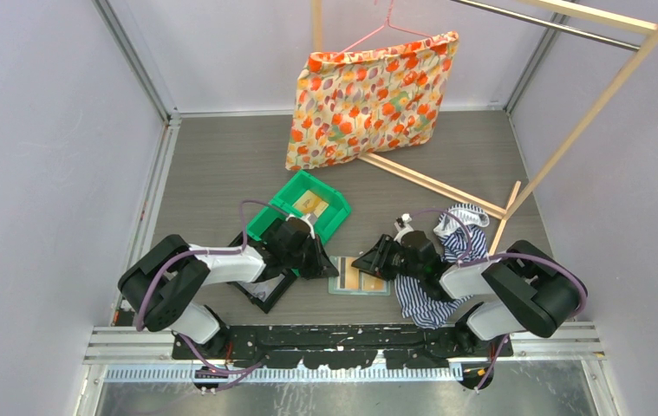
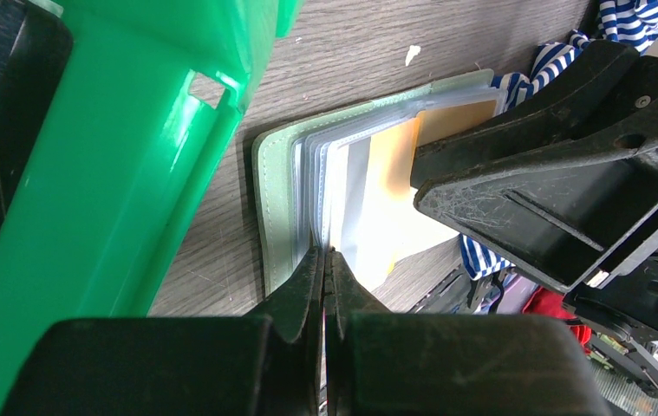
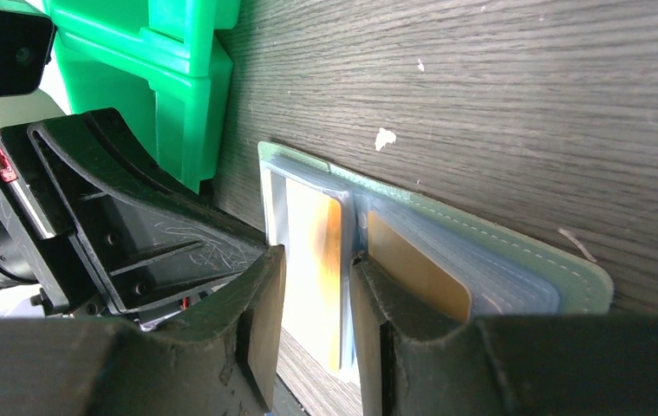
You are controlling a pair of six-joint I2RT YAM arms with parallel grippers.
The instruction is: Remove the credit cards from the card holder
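Observation:
The card holder point(image 1: 360, 291), a pale green booklet with clear sleeves, lies open on the table between my arms. In the right wrist view, a tan and white card point(image 3: 312, 227) shows in a raised sleeve, and another tan card point(image 3: 416, 269) lies flat in the sleeve beside it. My right gripper is open, its fingertips on either side of the raised sleeve's card. My left gripper is shut, tips together at the left edge of the sleeves point(image 2: 315, 191). Whether a thin sleeve edge is pinched there cannot be told.
Left of the holder stands an open green box point(image 1: 335, 211), close to my left arm. A striped cloth point(image 1: 413, 303) lies under my right arm. Behind hangs a flowered cloth point(image 1: 373, 104) on a wooden rack. Grey table is free behind the holder.

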